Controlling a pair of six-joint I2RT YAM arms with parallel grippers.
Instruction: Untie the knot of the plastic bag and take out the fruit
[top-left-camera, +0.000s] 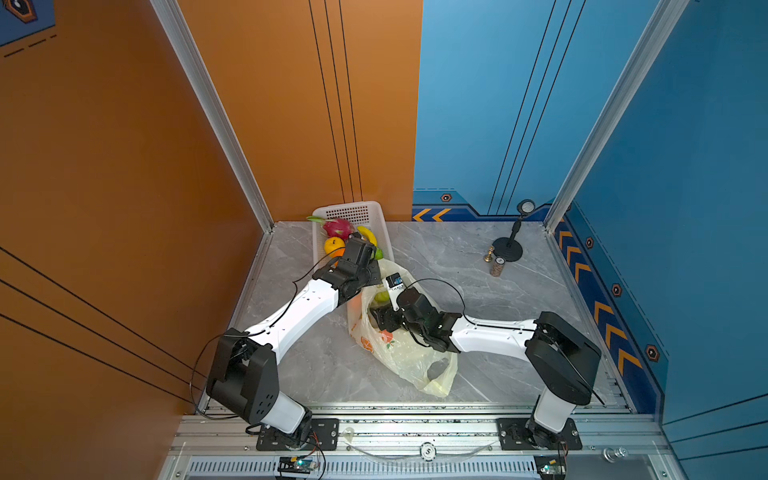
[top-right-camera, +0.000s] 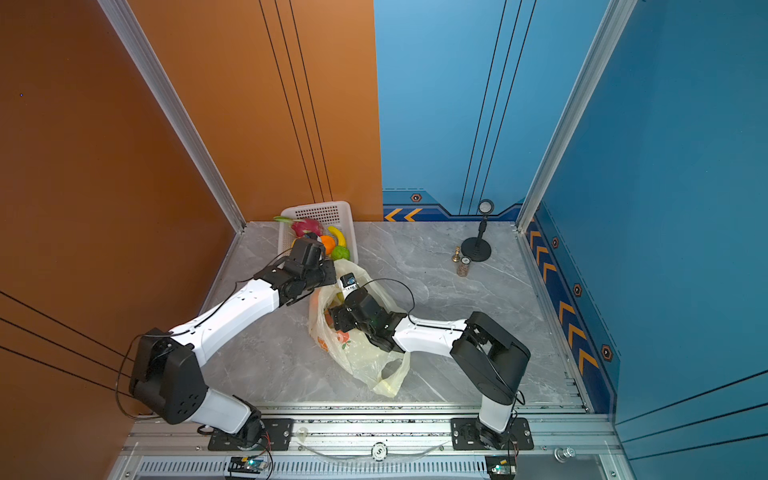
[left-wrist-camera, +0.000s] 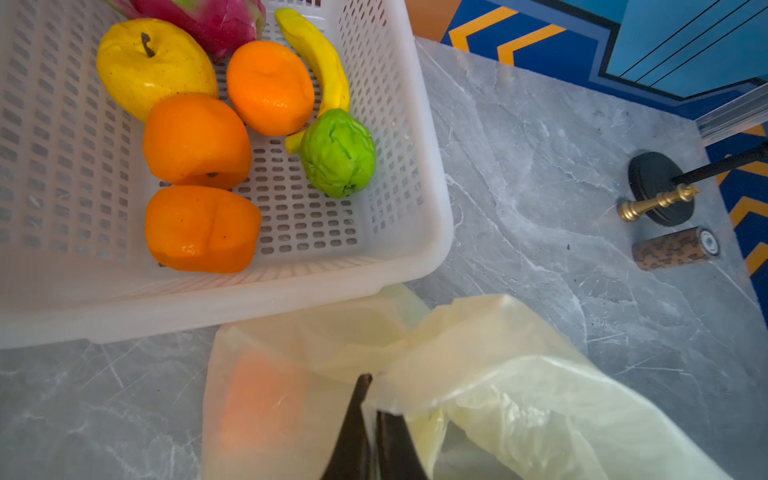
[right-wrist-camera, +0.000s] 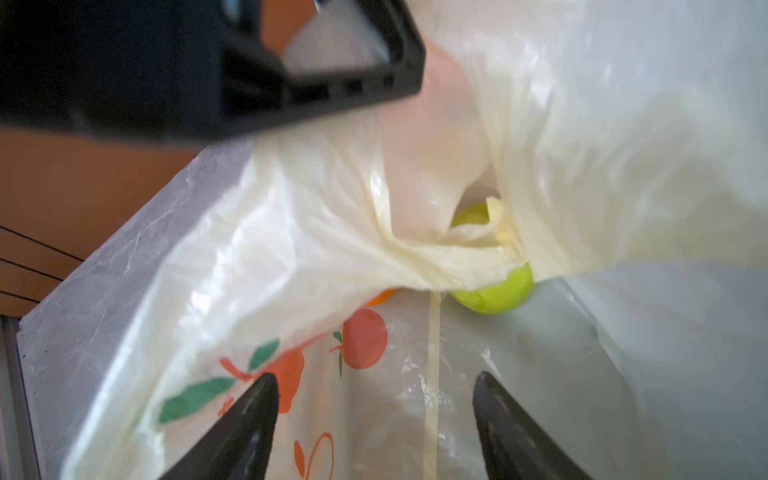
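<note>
A translucent, pale plastic bag (top-left-camera: 412, 360) with printed fruit lies in front of the basket, its upper part raised. My left gripper is shut on a fold of that bag, lifting it near the basket's front rim. My right gripper reaches into the bag's mouth, its fingers apart with nothing between them. Ahead of it a green fruit (right-wrist-camera: 492, 292) lies under a fold, with a bit of orange beside it.
The white basket (left-wrist-camera: 432, 224) at the back left holds a dragon fruit, banana, yellow apple and several other fruits. A black stand (top-left-camera: 507, 249) and small objects stand at the back right. The table's middle right is clear.
</note>
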